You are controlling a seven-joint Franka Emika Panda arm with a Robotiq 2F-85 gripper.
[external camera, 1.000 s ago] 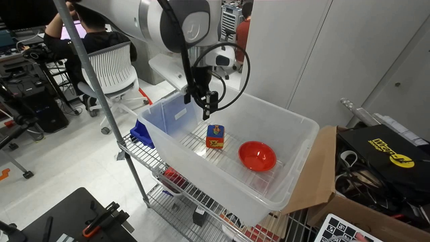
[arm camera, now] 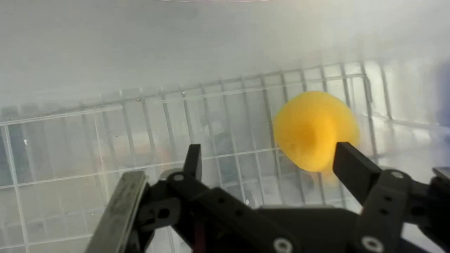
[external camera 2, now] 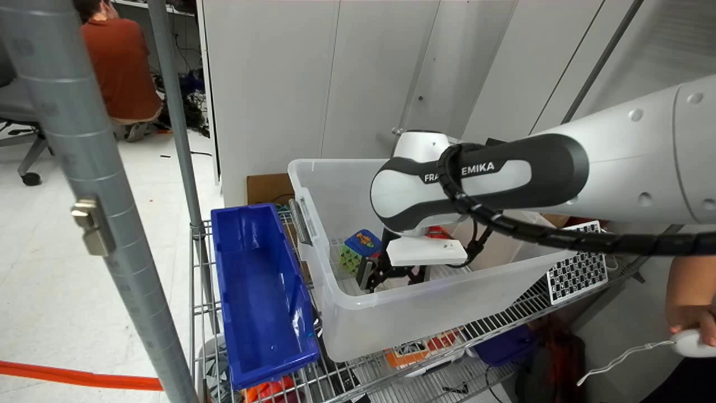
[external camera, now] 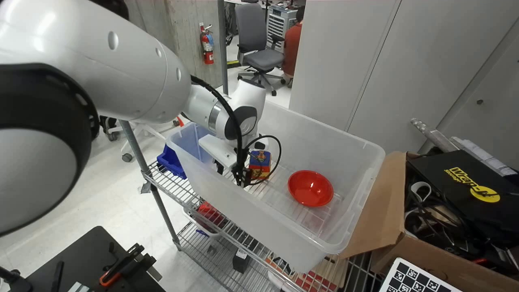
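In the wrist view my gripper is open, its black fingers wide apart with nothing between them. A rounded yellow object (arm camera: 316,126) lies on the clear bin floor, ahead of the fingertips and close to the right-hand finger; neither exterior view shows it clearly. The hand is low inside the translucent bin (external camera: 340,141), near its front wall. Beside it sits a soft-looking picture cube (external camera: 260,164), blue on top with red and yellow below, partly covered by cables. A red bowl (external camera: 310,188) rests empty farther along the bin floor.
A blue tray (external camera 2: 262,302) is outside the bin's end on the wire shelf. An open cardboard box (external camera: 374,204) full of cables stands at the opposite end. A checkered board (external camera 2: 582,265) leans nearby. Bin walls surround the hand; bare floor lies around the bowl.
The arm has come down from above the bin, putting the gripper inside it near the front wall. The cube and bowl have stayed in place.
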